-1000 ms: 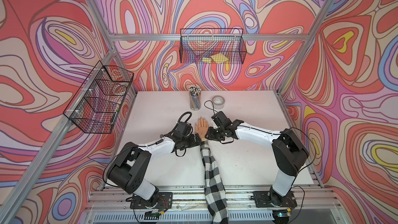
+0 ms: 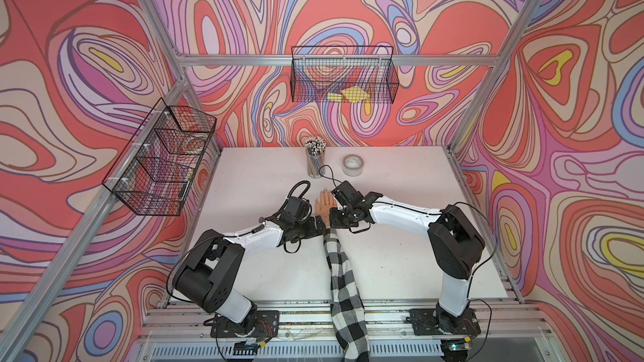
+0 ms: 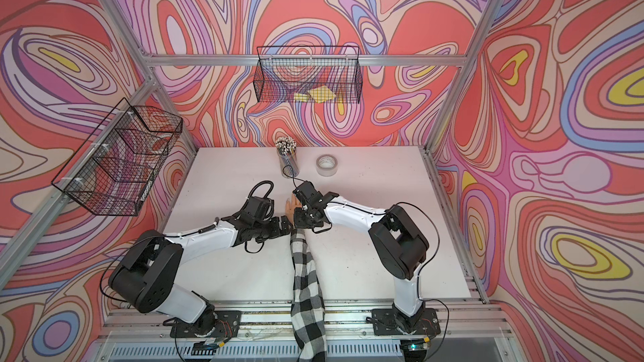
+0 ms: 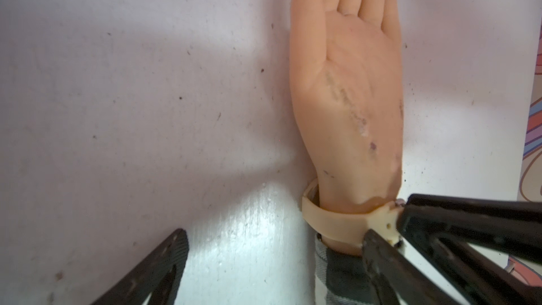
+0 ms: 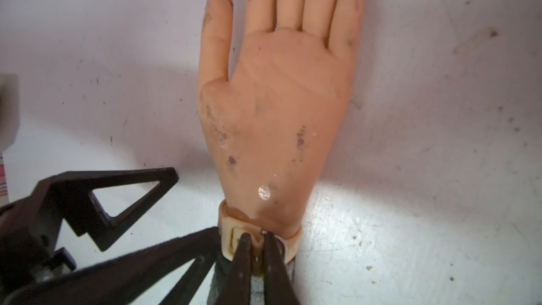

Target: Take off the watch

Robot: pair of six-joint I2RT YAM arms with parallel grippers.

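A beige watch strap point(image 4: 338, 223) circles the wrist of a dummy hand point(image 5: 276, 124) lying palm up, its sleeve point(image 2: 343, 268) black-and-white checked. In the right wrist view the strap's buckle side point(image 5: 240, 237) faces up. My right gripper is over it, fingertips very close together with a narrow tan strip showing between them; whether they grip it is unclear. From the left, my left gripper stands wide open, one finger point(image 4: 375, 254) overlapping the strap's near edge, the other point(image 4: 163, 265) over bare table. The watch face is hidden.
A holder of sticks point(image 2: 315, 157) and a tape roll point(image 2: 353, 164) stand at the back of the white table point(image 2: 409, 268). Both grippers crowd the wrist, close to each other. Wire baskets point(image 2: 345, 77) hang beyond the table.
My right arm has moved left, bringing its gripper from beside the wrist to over the strap. The left arm and the dummy hand look unmoved.
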